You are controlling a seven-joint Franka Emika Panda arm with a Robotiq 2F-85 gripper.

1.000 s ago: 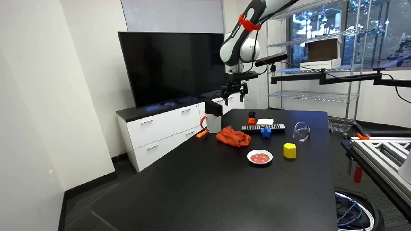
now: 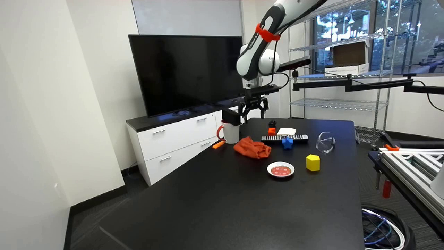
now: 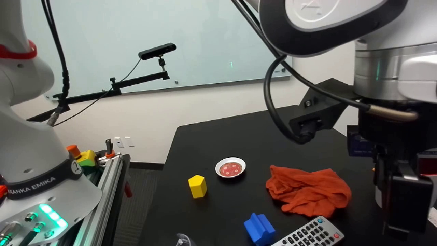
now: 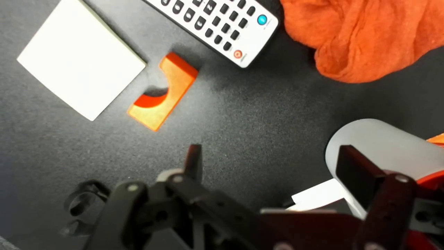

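Note:
My gripper (image 2: 254, 115) hangs over the far end of the dark table, fingers spread wide. The wrist view shows bare table between its fingertips. To one side stands a white mug (image 2: 231, 134) with a red handle and a black box (image 2: 231, 117) sticking out of its top. One finger overlaps the mug (image 4: 374, 141) in the wrist view; whether they touch I cannot tell. An orange notched block (image 4: 172, 91) lies beside a white square pad (image 4: 81, 60). Near them are a remote (image 4: 224, 29) and a crumpled orange cloth (image 4: 358, 37).
A blue star-shaped block (image 3: 259, 229), a yellow block (image 3: 197, 187), a small white dish (image 3: 230, 167) with a red pattern and clear safety glasses (image 2: 325, 142) are spread over the table. Its near half is clear in the first exterior view. A small black item (image 4: 87, 196) lies near the gripper.
My gripper and arm have come down, nearer to the table beside the mug. The tabletop objects look unmoved.

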